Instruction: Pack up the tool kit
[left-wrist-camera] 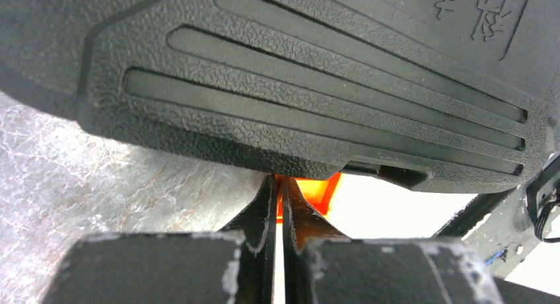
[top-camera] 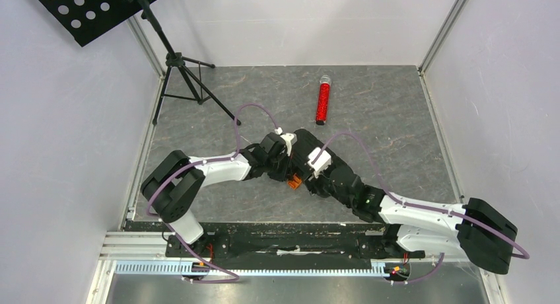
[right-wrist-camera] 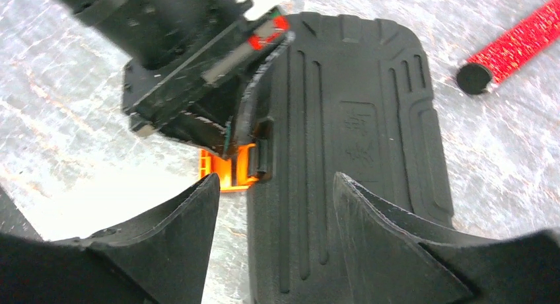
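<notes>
The black tool case [right-wrist-camera: 356,119] lies closed on the floor, its ribbed top upward in the right wrist view. At its left edge is an orange latch, also partly visible in the left wrist view below the case's edge [left-wrist-camera: 310,191]. My left gripper is shut, its fingertips at that edge by the orange piece, with nothing seen held between them. My right gripper stands open above the case, fingers apart with the case beneath them.
A red cylinder with a black end [top-camera: 323,102] lies behind the case. A black tripod stand [top-camera: 191,79] is at the back left. Floor is clear at the right.
</notes>
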